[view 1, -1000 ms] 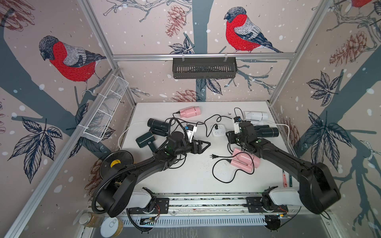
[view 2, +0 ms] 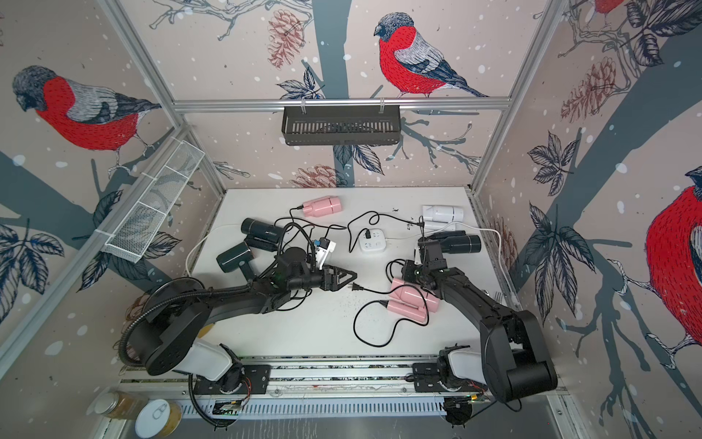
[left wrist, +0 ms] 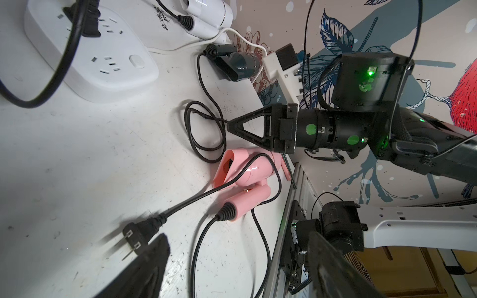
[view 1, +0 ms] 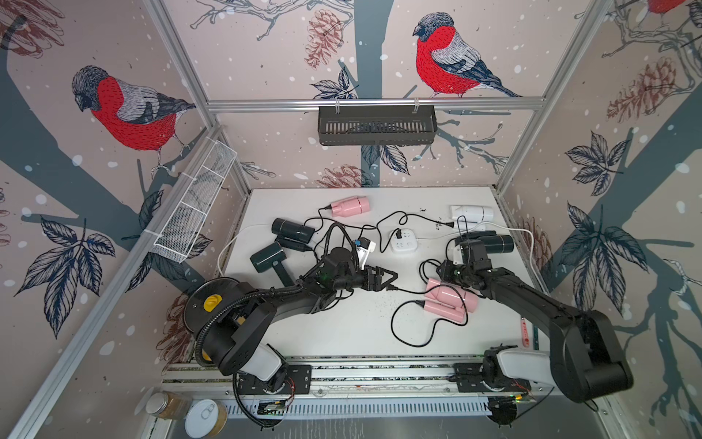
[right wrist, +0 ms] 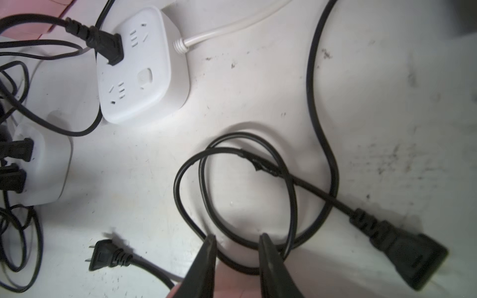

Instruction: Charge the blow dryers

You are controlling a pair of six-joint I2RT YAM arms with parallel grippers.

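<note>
My left gripper (view 1: 387, 278) is open above a loose black two-pin plug (left wrist: 141, 233), with nothing between its blurred fingers in the left wrist view. My right gripper is part open above a coiled cable (right wrist: 293, 208) and a folded pink dryer (view 1: 446, 307), its fingers apart. A black cable connector (right wrist: 402, 250) lies beside the coil. The white power strip (right wrist: 141, 89) has a black plug in it. A second white unit (right wrist: 47, 164) at the left of the right wrist view holds black plugs.
Dark dryers (view 1: 267, 259) lie at the left and back right (view 1: 497, 243). A pink dryer (view 1: 351, 205) and a white one (view 1: 475, 213) are at the back. Cables cross much of the table; the front left is clear.
Over the last second my left gripper moved right and toward the front. My right gripper also moved right and toward the front, away from the power strip.
</note>
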